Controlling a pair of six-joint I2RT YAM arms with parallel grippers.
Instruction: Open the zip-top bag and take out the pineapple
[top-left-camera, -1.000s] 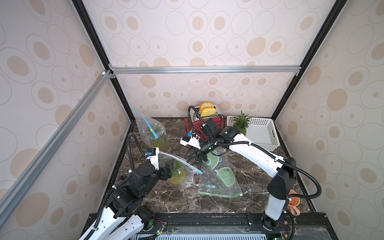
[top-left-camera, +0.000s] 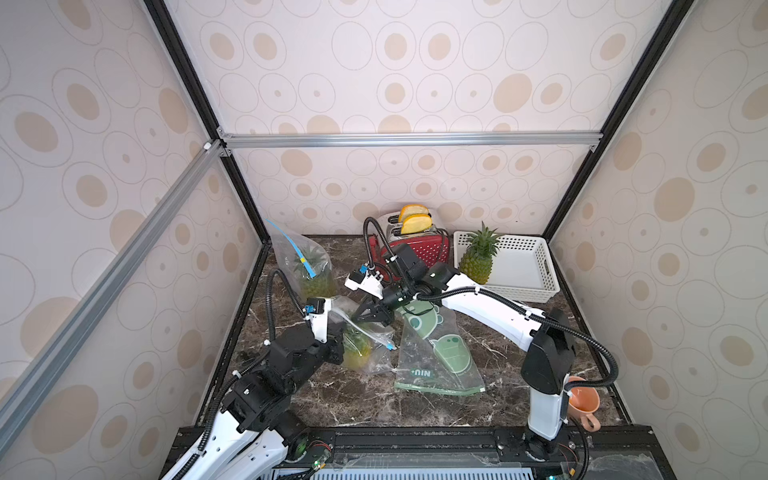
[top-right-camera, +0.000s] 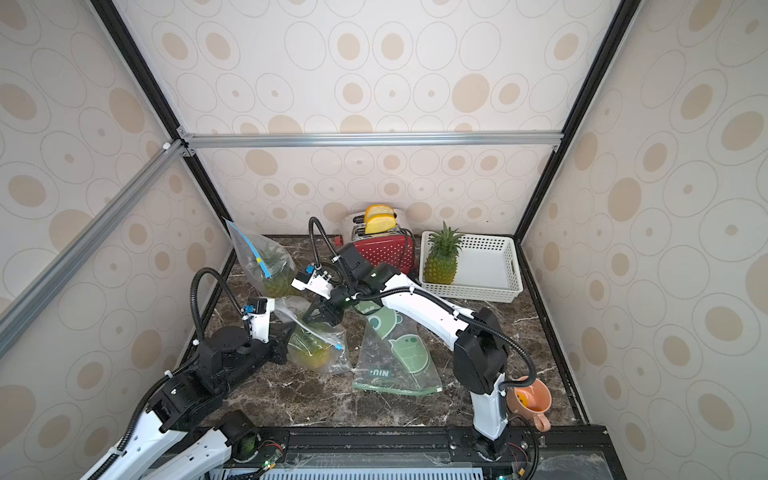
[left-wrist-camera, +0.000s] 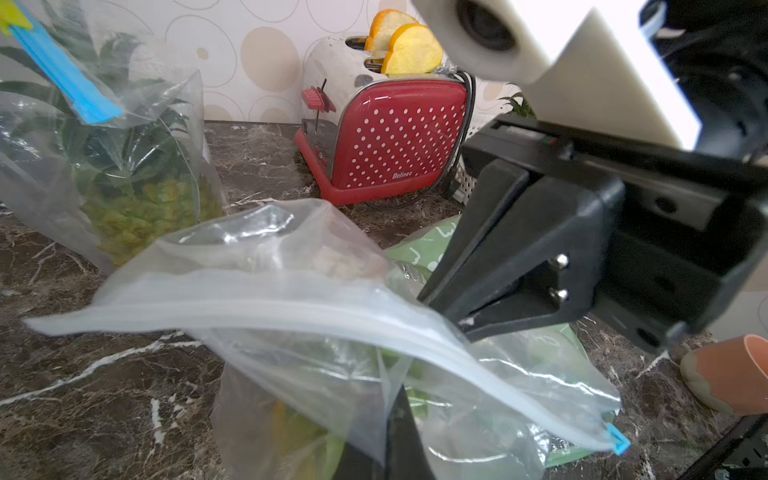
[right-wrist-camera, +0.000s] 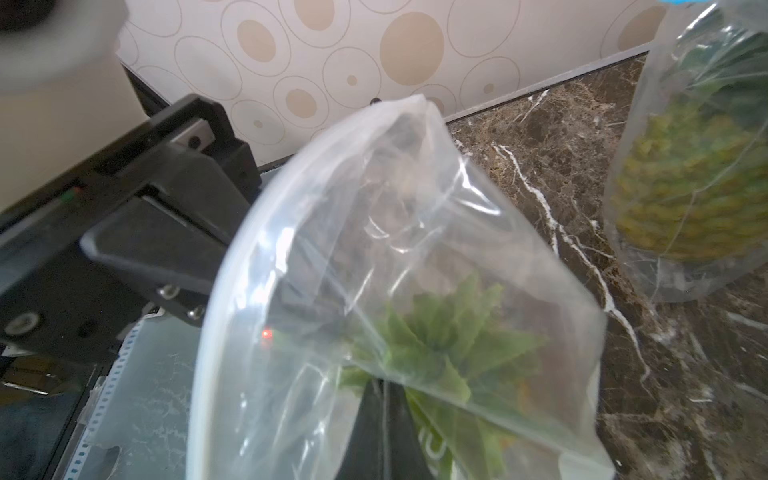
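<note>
A clear zip-top bag (top-left-camera: 364, 352) with a white seal and blue slider lies at the middle left, a pineapple (right-wrist-camera: 448, 352) showing through its plastic. Both grippers are at its upper part. My left gripper is shut against the bag's near side, partly seen through plastic. My right gripper is shut at the bag from the other side, its fingertips among the plastic; I cannot tell whether any film is between either pair of fingers. The bag's seal stretches across the left wrist view.
A second bagged pineapple (top-left-camera: 316, 280) stands behind left. At the back are a red toaster (left-wrist-camera: 400, 136) and a white basket (top-left-camera: 520, 264) with a pineapple. A green-printed bag (top-left-camera: 440, 368) lies right of centre; an orange mug (top-right-camera: 532, 396) is front right.
My right gripper has moved left toward my left gripper. The left arm has shifted slightly, and the bag's seal is more bunched between them.
</note>
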